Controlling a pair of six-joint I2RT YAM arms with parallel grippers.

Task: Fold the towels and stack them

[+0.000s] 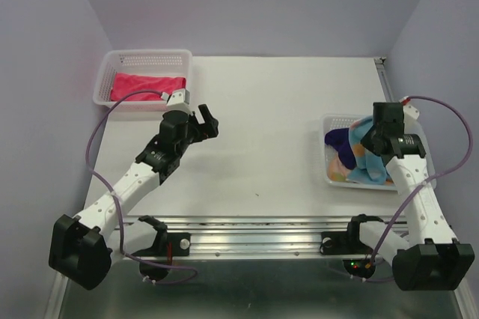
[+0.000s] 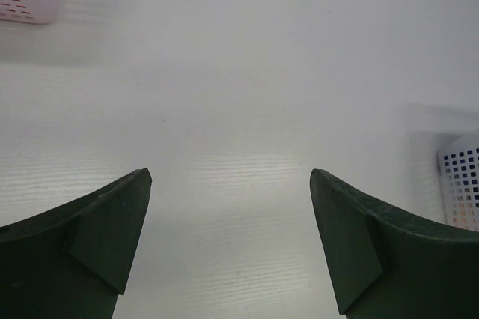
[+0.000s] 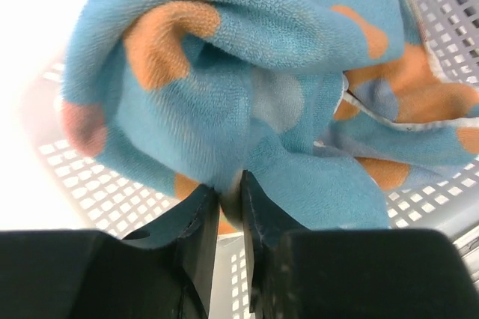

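Observation:
A light-blue towel with orange spots (image 3: 179, 102) is bunched in the white right basket (image 1: 329, 173), pinched between the fingertips of my right gripper; in the top view that gripper (image 1: 373, 139) hangs over the basket. A dark purple towel (image 1: 341, 147) lies at the basket's left side. A red folded towel (image 1: 146, 83) lies in the left basket (image 1: 146, 57). My left gripper (image 1: 206, 120) hovers over the table, open and empty, as its wrist view also shows (image 2: 230, 180).
The middle of the white table (image 1: 258, 124) is bare between the two baskets. Grey walls stand behind and at both sides, and a metal rail runs along the front edge.

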